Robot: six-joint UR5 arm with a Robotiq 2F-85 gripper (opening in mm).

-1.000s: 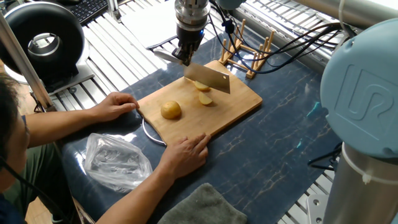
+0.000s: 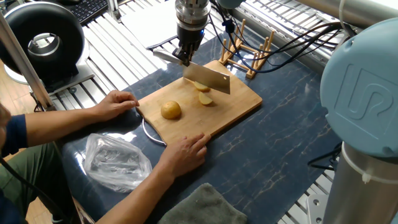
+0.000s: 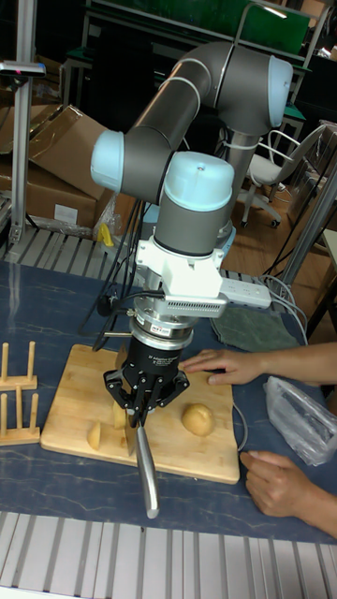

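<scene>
My gripper is shut on the handle of a cleaver, whose steel handle juts out past the fingers. In exterior view 1 the broad blade hangs over the far part of the wooden cutting board. A cut potato piece lies right by the blade's lower edge; whether they touch I cannot tell. Another potato wedge rests just nearer, apart from the blade. The larger potato sits on the board's left part, clear of the knife.
A person's hands rest at the board's edges. Beside the board are a clear plastic bag, a grey cloth and a wooden rack. Black cables hang near the rack. Dark tabletop right of the board is free.
The blade has shifted very slightly in exterior view 1. The person's head has moved back toward the left, out of view. The potato pieces and board stay put.
</scene>
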